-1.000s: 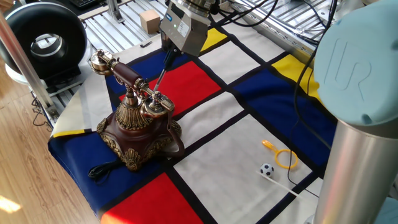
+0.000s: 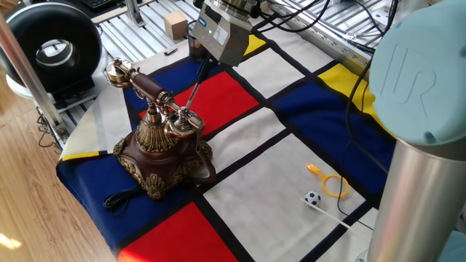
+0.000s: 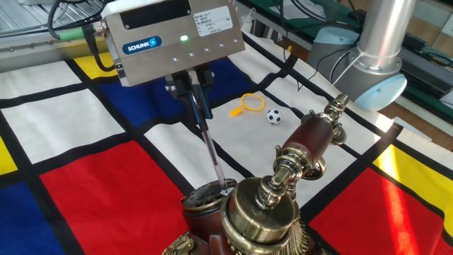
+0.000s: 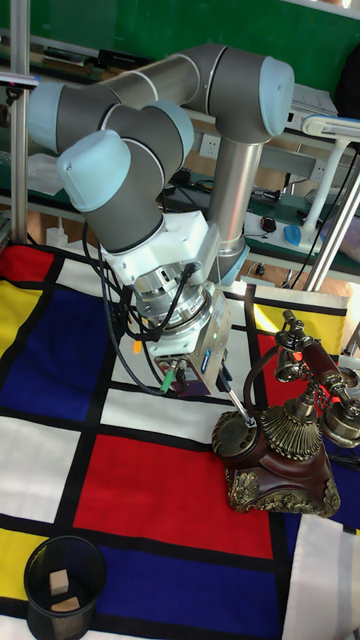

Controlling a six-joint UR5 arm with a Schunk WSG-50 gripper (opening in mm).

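My gripper (image 3: 200, 112) is shut on a thin stick (image 3: 213, 152), which slants down from its fingers. The lower end of this stick is at the dial (image 3: 204, 196) of an antique-style telephone (image 2: 159, 145); whether it touches or sits in a dial hole cannot be told. Dark red-brown with ornate brass trim, the phone stands upright with its handset (image 2: 148, 87) lying across the cradle. In the third exterior view the stick (image 4: 232, 397) reaches the dial (image 4: 234, 434) from the upper left, while the gripper's fingers are mostly hidden behind its housing.
A small football (image 2: 312, 197) and a yellow ring-shaped toy (image 2: 334, 185) lie on the coloured cloth. A black mesh cup (image 4: 64, 587) holds wooden blocks. Behind the gripper is another wooden block (image 2: 175, 25). Cloth between phone and football is clear.
In the first exterior view, my gripper and the stick have shifted slightly rightward, with the stick's lower end still by the dial. The telephone and toys stay put.
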